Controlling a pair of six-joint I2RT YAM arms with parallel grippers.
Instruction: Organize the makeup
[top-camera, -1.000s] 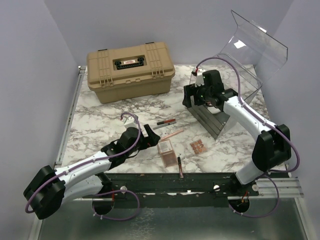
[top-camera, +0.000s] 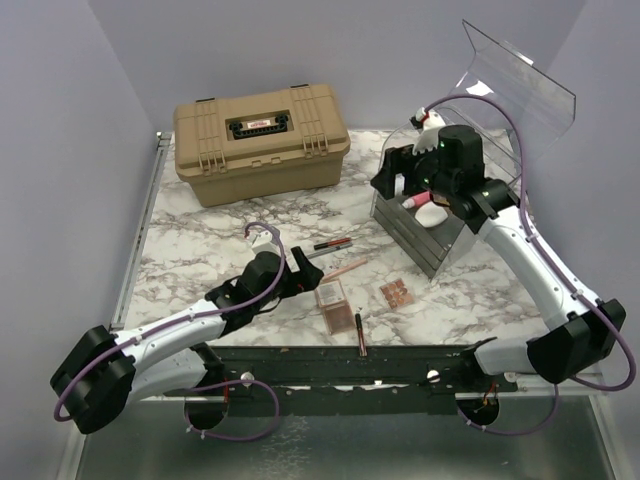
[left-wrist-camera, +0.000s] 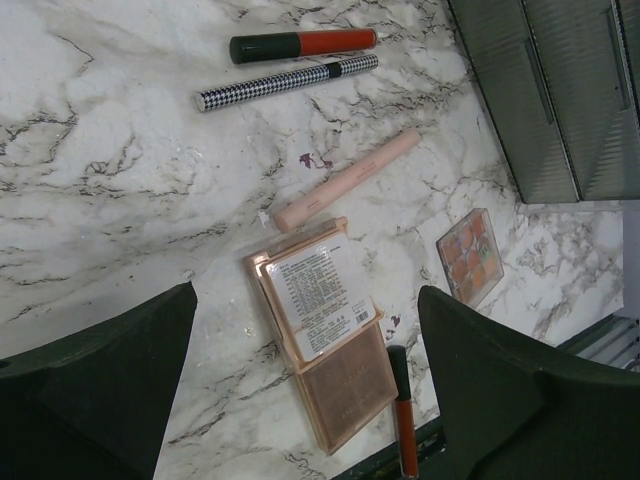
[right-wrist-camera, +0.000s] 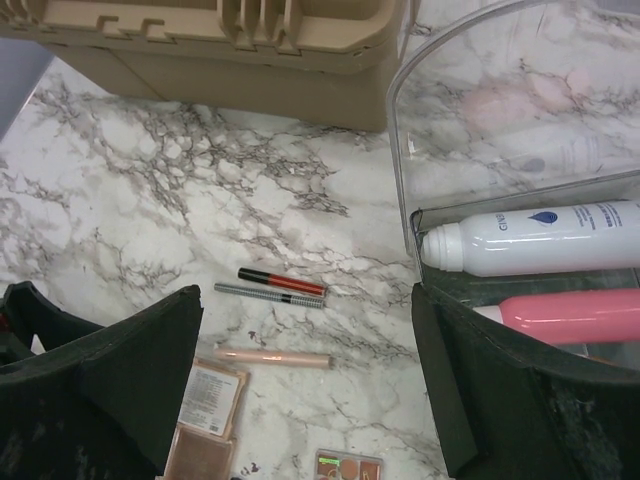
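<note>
On the marble table lie a red-and-black tube (left-wrist-camera: 335, 42), a houndstooth pencil (left-wrist-camera: 260, 88), a pink tube (left-wrist-camera: 345, 178), an open compact (left-wrist-camera: 315, 295), a small palette (left-wrist-camera: 470, 258) and a dark-capped tube (top-camera: 362, 338). The clear organiser (top-camera: 410, 240) at right holds a white spray bottle (right-wrist-camera: 540, 240) and a pink bottle (right-wrist-camera: 570, 315). My left gripper (top-camera: 305, 270) stands open over the loose items, empty. My right gripper (top-camera: 393, 172) is raised over the organiser's left part, its fingers apart with nothing seen between them.
A closed tan toolbox (top-camera: 260, 165) stands at the back left. The organiser's clear lid (top-camera: 520, 85) is raised at the back right. The left side of the table is bare between the toolbox and the left arm.
My right gripper and arm have risen and shifted right and back over the organiser since a second ago. The left arm is nearly still.
</note>
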